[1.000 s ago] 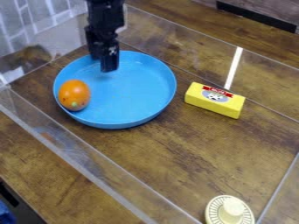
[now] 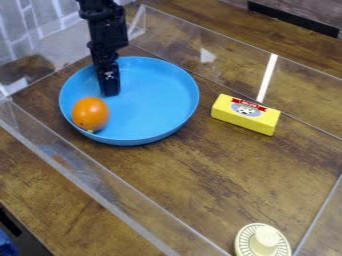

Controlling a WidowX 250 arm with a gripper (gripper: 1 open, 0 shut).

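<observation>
My black gripper [image 2: 107, 72] reaches down from the top left over the back left of a round blue tray [image 2: 154, 105], its fingertips low inside the rim. It is small and dark here; I cannot make out anything held. An orange round object [image 2: 90, 113] rests in the left front part of the tray, apart from the gripper.
A yellow box [image 2: 245, 118] with a printed label lies right of the tray on the wooden table [image 2: 187, 190]. A cream round object [image 2: 263, 240] sits at the front right. Clear plastic edges run along the left and right. The front middle of the table is bare.
My gripper has moved slightly left and down into the tray. The orange object has shifted a little right.
</observation>
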